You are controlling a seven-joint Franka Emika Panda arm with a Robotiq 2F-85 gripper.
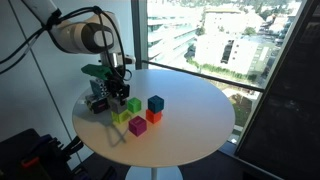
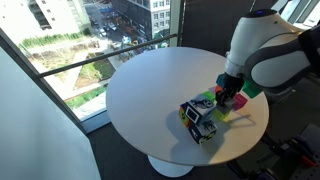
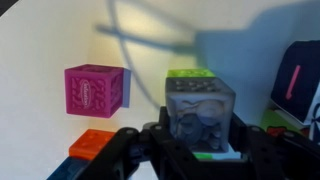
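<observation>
A grey block (image 3: 200,105) is between the fingers of my gripper, which is shut on it. Beneath it, a yellow-green block (image 1: 120,117) stands on the table; the wrist view shows only a strip of it past the grey block. Whether the two blocks touch, I cannot tell. The exterior views show my gripper (image 1: 121,99) low over the near left part of the table, with the grey block small and partly hidden there.
On the white round table (image 1: 190,100), a magenta block (image 3: 94,90) and a green block (image 1: 135,104) stand close by. A blue block (image 1: 156,103) rests on an orange-red block (image 1: 154,117). Dark boxes (image 2: 197,117) lie apart from the stack, on the other side of the green blocks. Much of the table is bare.
</observation>
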